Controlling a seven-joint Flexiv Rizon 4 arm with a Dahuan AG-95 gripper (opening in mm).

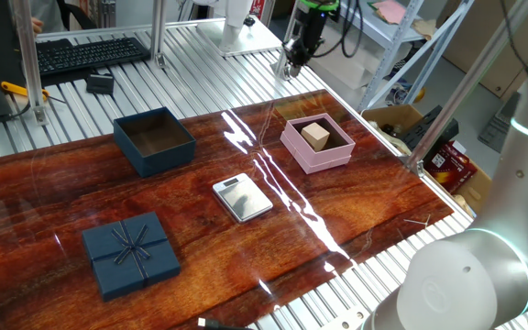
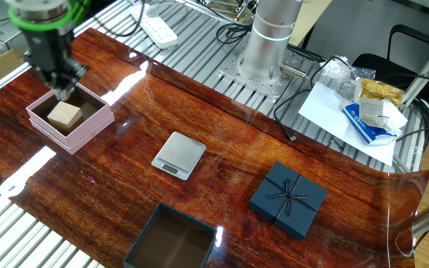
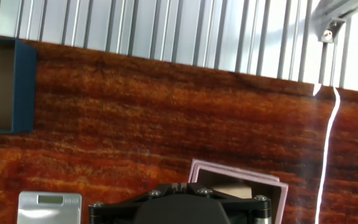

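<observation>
A plain wooden block (image 1: pixel 315 137) rests inside the open pink box (image 1: pixel 318 168) at the table's right in exterior view 1. High above the tabletop hangs my gripper (image 2: pixel 64 95), with its fingers drawn together to a narrow tip and nothing visible between them. In the wrist view, the gripper partly covers the pink box (image 3: pixel 235 167) and the block (image 3: pixel 236 190). Near the middle of the table lies a silver scale (image 1: pixel 243 198). An open dark blue box (image 1: pixel 155 163) is empty, and a blue lid with a bow (image 1: pixel 132 260) lies apart from it.
A glossy wood-patterned sheet (image 1: pixel 44 197) covers the slatted metal table (image 1: pixel 204 69). Upright metal posts (image 1: pixel 159 32) stand along its edge. A keyboard (image 1: pixel 93 56) is at the far left. White paper with packets (image 2: pixel 348 112) lies near the arm's base.
</observation>
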